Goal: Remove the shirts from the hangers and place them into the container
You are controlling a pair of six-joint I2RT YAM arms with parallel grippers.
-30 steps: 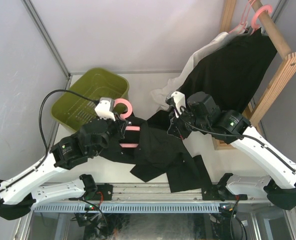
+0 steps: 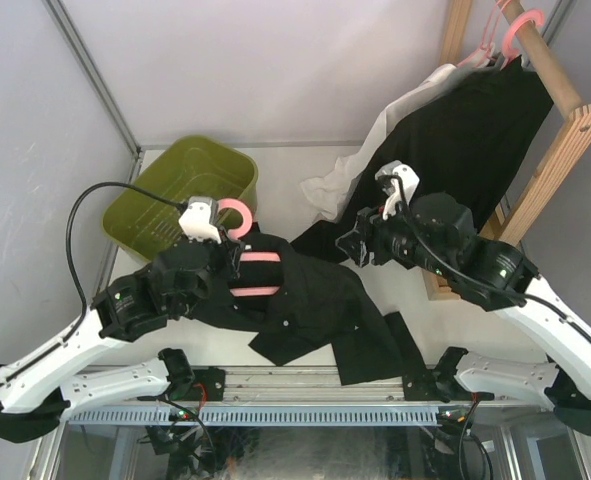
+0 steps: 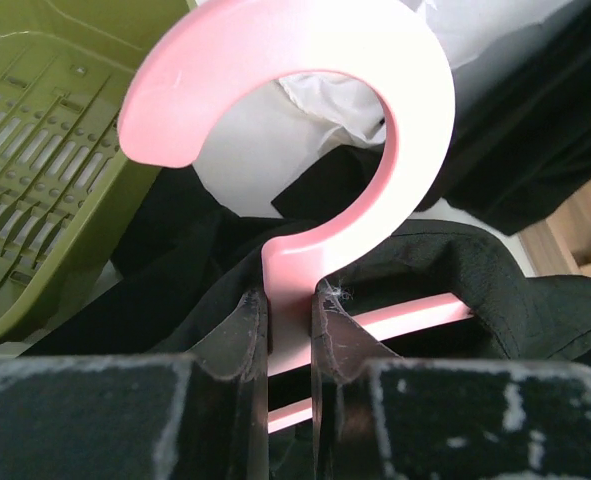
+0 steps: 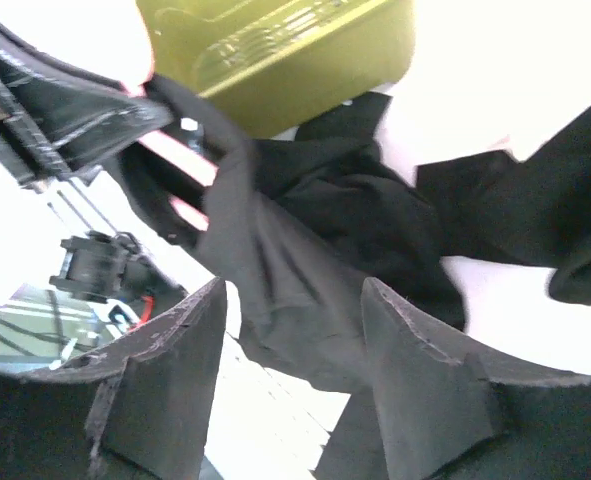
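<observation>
My left gripper is shut on the neck of a pink hanger (image 3: 355,190), just below its hook. The hanger's bars run inside a black shirt (image 2: 325,310), which lies crumpled over the floor of the workspace in the top view. My right gripper (image 2: 360,245) hangs to the right of that shirt and above it; in the right wrist view its fingers (image 4: 145,390) stand apart over the cloth, with nothing seen held between them.
A green basket (image 2: 165,170) sits at the back left. On the right, a wooden rack (image 2: 555,170) holds white and black garments (image 2: 455,140) on pink hangers, hanging down close beside my right gripper. Bare floor shows at the back centre.
My right gripper has shifted and turned, its wrist now sitting further right in the top view. My left gripper with the hanger has moved slightly left.
</observation>
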